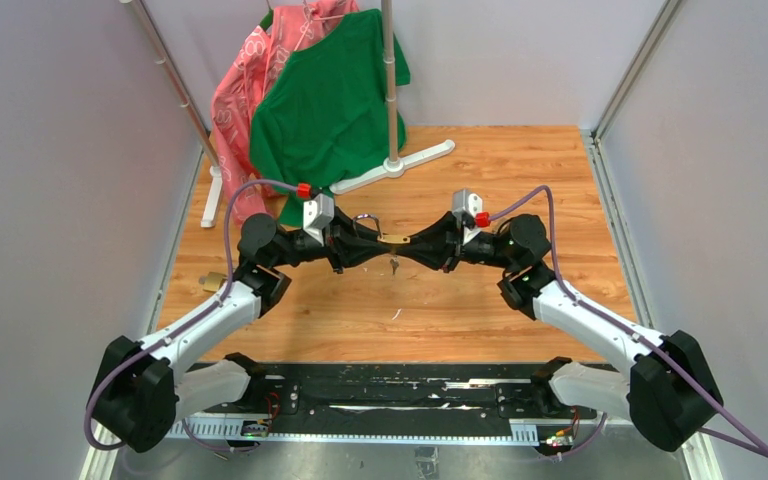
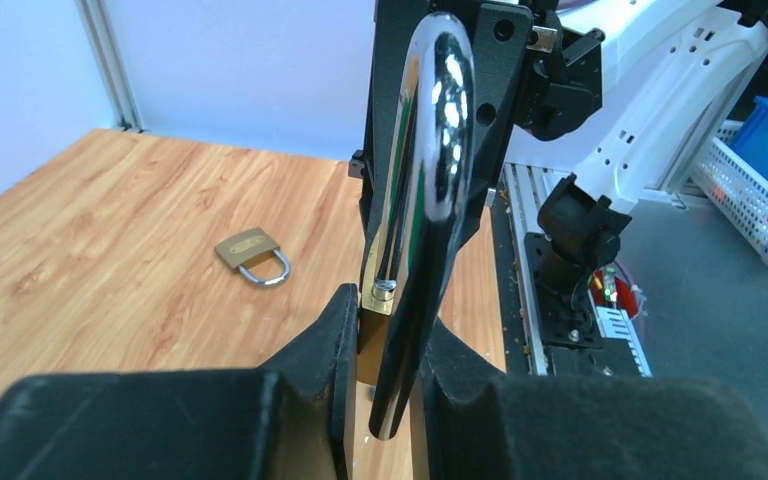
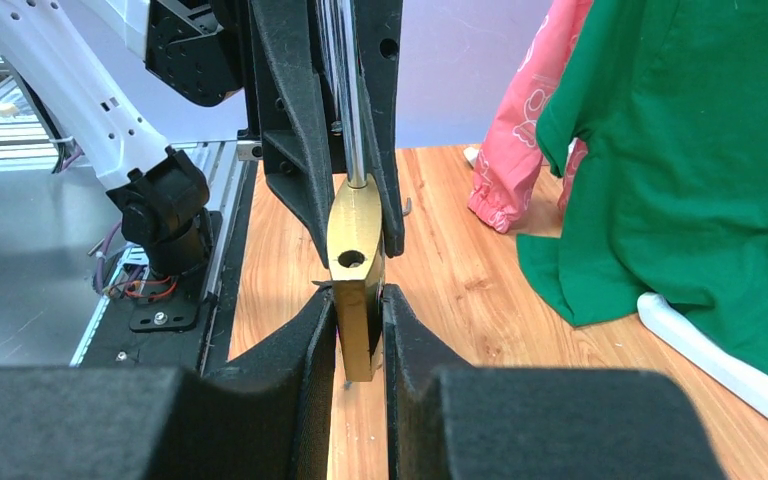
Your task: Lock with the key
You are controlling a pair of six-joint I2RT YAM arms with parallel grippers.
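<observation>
A brass padlock (image 1: 395, 239) is held up between the two arms, and my right gripper is shut on its body. Its chrome shackle is raised; the loose end is out of the body, whose empty hole shows in the right wrist view. My left gripper (image 1: 380, 242) stands part open, its fingers (image 3: 305, 150) on either side of the shackle and the near end of the body. Below the padlock, in the top view, hangs a small key (image 1: 394, 266). Its upper part is hidden.
Another brass padlock (image 2: 248, 247) lies on the wooden table (image 1: 490, 320) at the left. Behind, a green shirt (image 1: 330, 105) and a pink garment (image 1: 235, 110) hang by a rack with white feet (image 1: 425, 157). Table space at the front is mostly clear.
</observation>
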